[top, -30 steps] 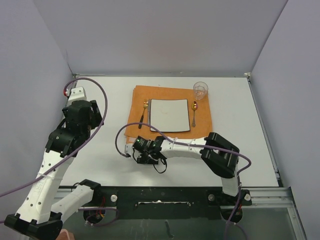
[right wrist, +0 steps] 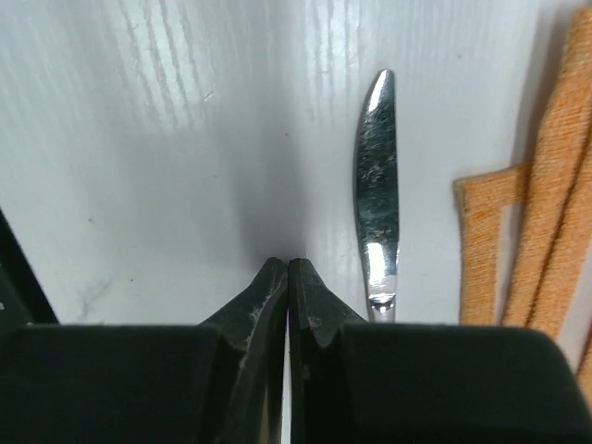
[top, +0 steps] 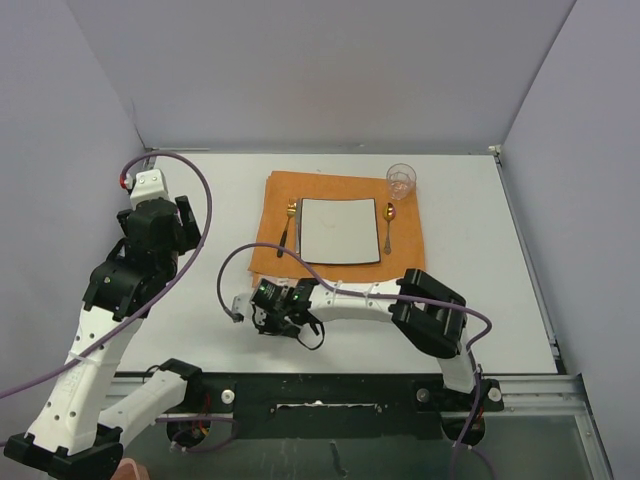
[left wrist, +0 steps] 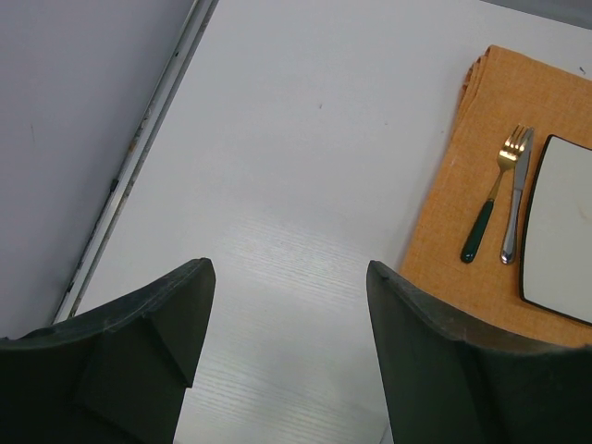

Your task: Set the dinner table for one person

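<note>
A silver table knife (right wrist: pixel 376 176) lies on the bare table, a small gap from the folded orange placemat (right wrist: pixel 478 264). My right gripper is shut with its fingertips together and nothing between them; the knife lies outside, to their right, its handle end hidden behind them. Gold-tined fork (left wrist: pixel 498 194) and a second knife (left wrist: pixel 516 199) lie on the mat, left of the dark-rimmed pale plate (top: pixel 340 230). To the plate's right is a spoon (top: pixel 389 228). My left gripper is open and empty, above bare table.
A clear glass (top: pixel 401 181) stands at the mat's far right corner. White table (top: pixel 475 240) is free on the right and at the left. In the top view, my right arm (top: pixel 360 300) crosses the near side of the mat.
My right gripper has moved left and toward the near side. Its fingers closed but missed the silver table knife, which is still lying on the bare table. The knife now lies farther from the mat. The left gripper has shifted slightly.
</note>
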